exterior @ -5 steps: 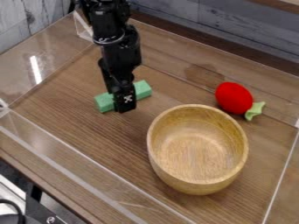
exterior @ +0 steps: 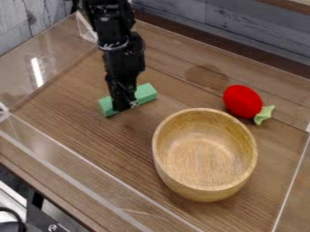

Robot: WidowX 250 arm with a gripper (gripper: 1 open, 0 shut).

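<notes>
A black gripper (exterior: 122,98) reaches down from the top left, its tip over a light green block (exterior: 141,95) lying on the wooden table. The fingers look close together, and part of the block is hidden behind them.
A tan bowl (exterior: 204,154) stands at the lower right. A red object (exterior: 242,100) with a pale green piece (exterior: 264,114) lies at the right. The table (exterior: 72,136) is clear at the left and behind the gripper.
The gripper has moved a little up and to the left over the green block and looks narrower. Its fingers have closed without getting hold of the block, which still lies on the wooden table. The bowl and red object have not moved.
</notes>
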